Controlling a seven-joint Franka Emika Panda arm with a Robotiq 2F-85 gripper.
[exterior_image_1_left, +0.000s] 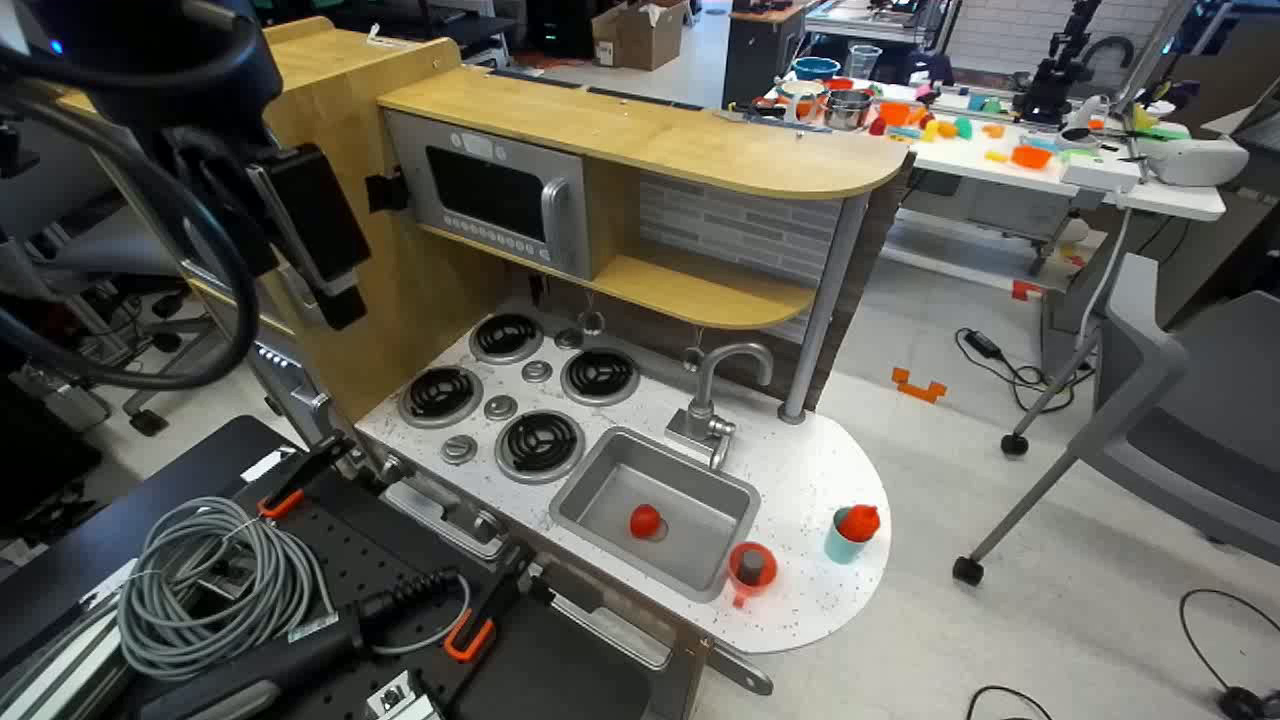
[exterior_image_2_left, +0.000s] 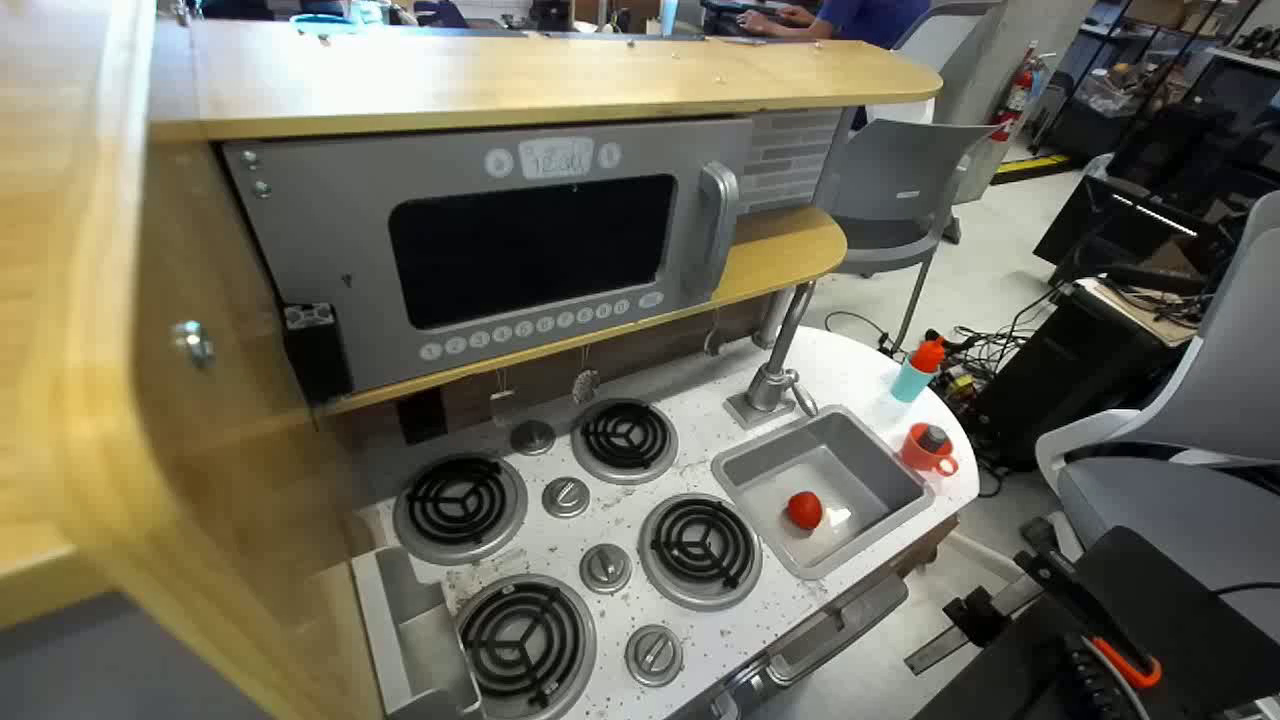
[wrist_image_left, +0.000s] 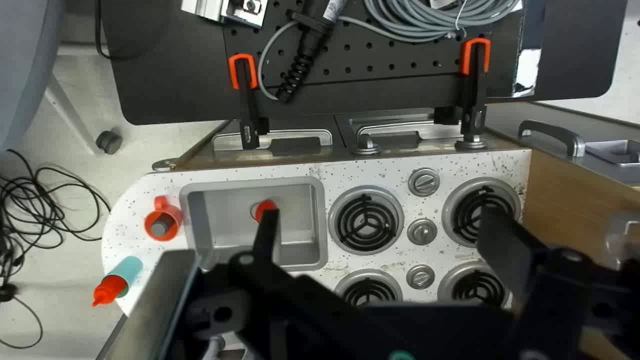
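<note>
In the wrist view my gripper stands open, its two fingers wide apart with nothing between them, high above the toy kitchen counter. A small red object (exterior_image_1_left: 645, 521) lies in the grey sink (wrist_image_left: 198, 225); one finger partly covers it in the wrist view. Beside the sink, an orange cup (exterior_image_1_left: 741, 581) with a dark object (exterior_image_1_left: 752, 565) in it rests on the counter (exterior_image_2_left: 828, 366). A teal cup (exterior_image_1_left: 843, 545) holding a red object (exterior_image_1_left: 859, 522) stands close to the counter's rounded end. At the upper left of exterior view 1 hangs the arm.
Several black-coiled burners (exterior_image_2_left: 702, 550) and knobs (exterior_image_2_left: 605, 566) lie left of the sink, with a faucet (exterior_image_1_left: 710, 384) behind it. Over the counter are a shelf (exterior_image_1_left: 708, 288) and a microwave (exterior_image_2_left: 528, 246). A black table (wrist_image_left: 174, 78) with coiled cable (wrist_image_left: 414, 21) adjoins the front.
</note>
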